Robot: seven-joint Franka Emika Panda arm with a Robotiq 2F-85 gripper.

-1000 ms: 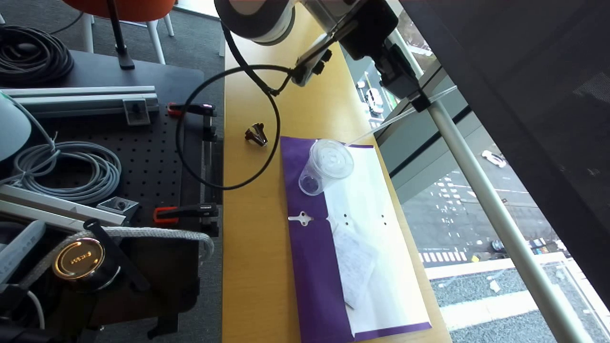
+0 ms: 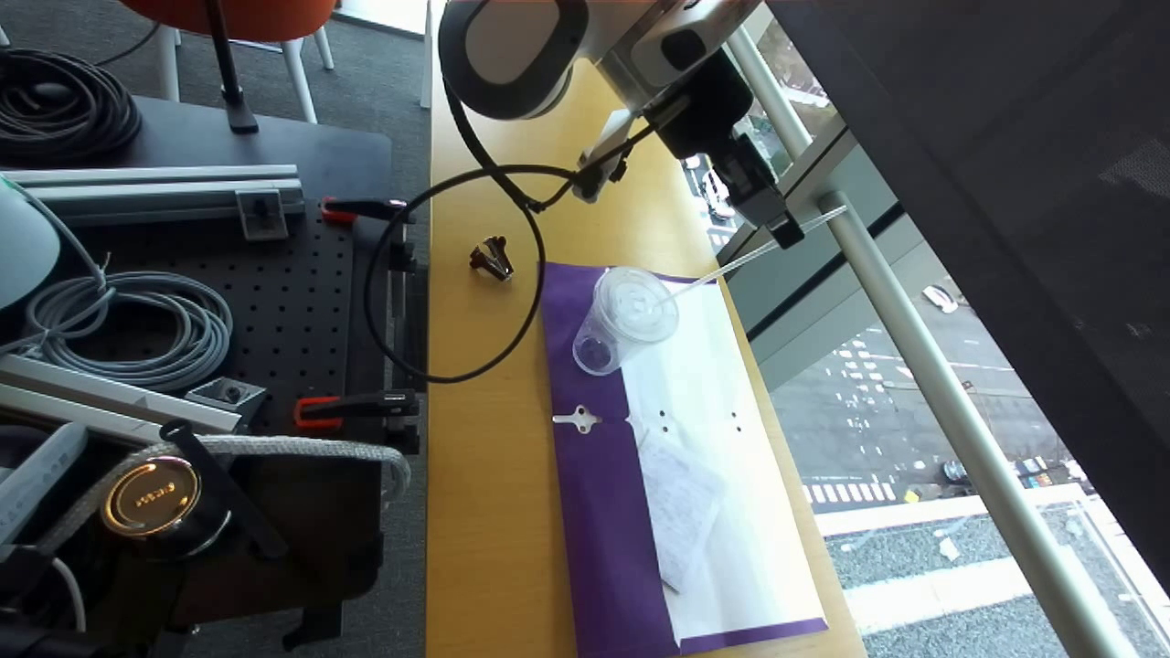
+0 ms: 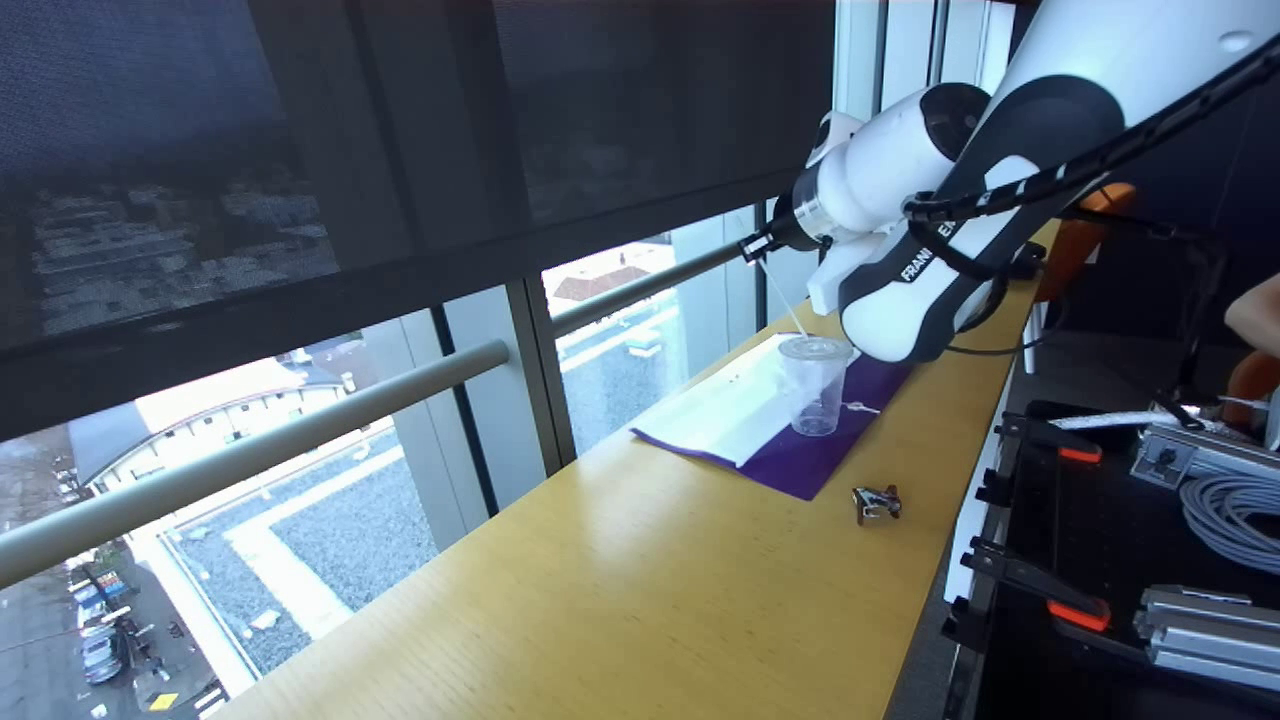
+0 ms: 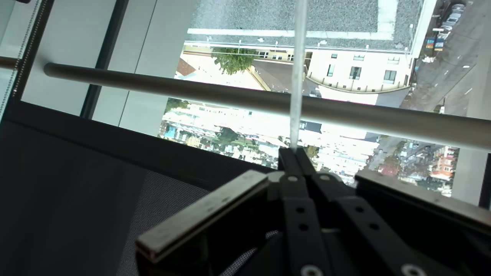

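A thin clear straw (image 4: pixel 298 55) is pinched between the fingertips of my gripper, which is shut on it. In exterior view 1 the gripper (image 2: pixel 787 230) hangs above and to the right of a clear plastic cup with a domed lid (image 2: pixel 638 307). The straw (image 2: pixel 740 261) slants from the fingertips down to the lid's right side. Exterior view 2 shows the cup (image 3: pixel 818 402) upright, with the straw's lower end (image 3: pixel 797 322) at the lid's top. Whether it touches the lid or enters a hole, I cannot tell.
Under the cup lies a purple and white sheet (image 2: pixel 603 515) on the wooden ledge (image 2: pixel 494 482). A small brown staple remover (image 2: pixel 493 259) sits nearby, and a metal rail (image 2: pixel 921 329) runs along the window. The ledge's near end is bare in exterior view 2.
My gripper has moved down and left in exterior view 1, carrying the straw. The cup has stayed put.
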